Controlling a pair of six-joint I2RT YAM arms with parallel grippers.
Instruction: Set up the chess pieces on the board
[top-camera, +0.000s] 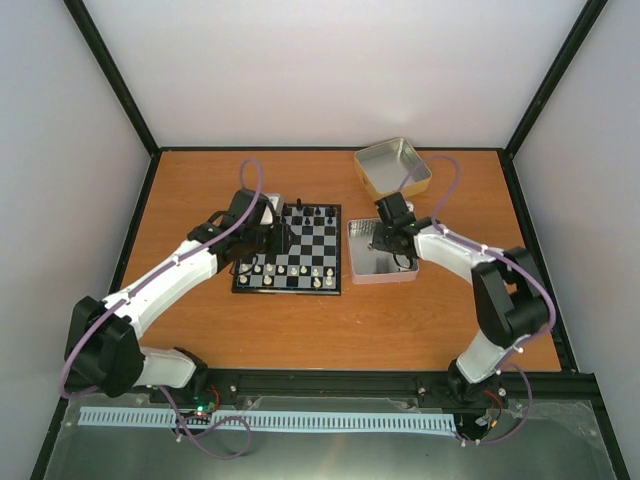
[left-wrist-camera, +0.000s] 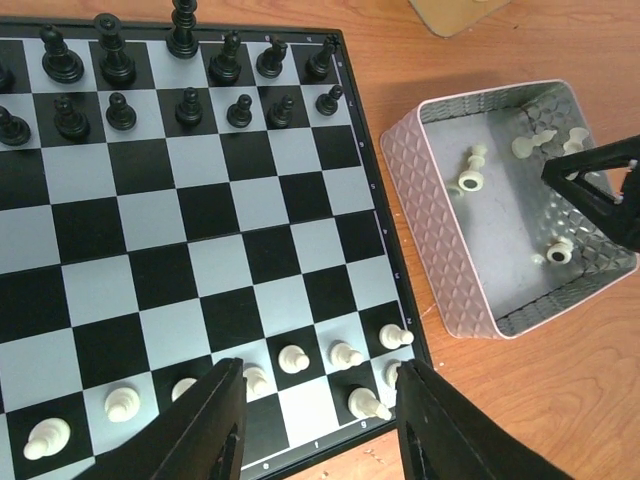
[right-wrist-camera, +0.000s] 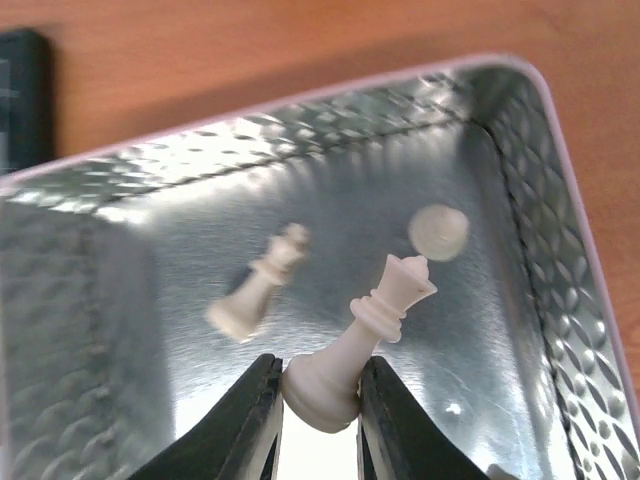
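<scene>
The chessboard (top-camera: 315, 250) holds black pieces (left-wrist-camera: 117, 66) in the far rows and white pieces (left-wrist-camera: 122, 404) near. My left gripper is open over the board's near edge, nothing visible between its fingers. My right gripper is shut on a white chess piece (right-wrist-camera: 352, 340), a crowned one, held tilted at its base above the pink-rimmed bin (left-wrist-camera: 450, 250). In the right wrist view another white piece (right-wrist-camera: 250, 295) lies on the bin's floor, with a round white piece (right-wrist-camera: 438, 232) beside it.
A tan bin (top-camera: 392, 165) stands behind the pink one at the back right. The wooden table (top-camera: 210, 320) is clear in front of the board and at the far right.
</scene>
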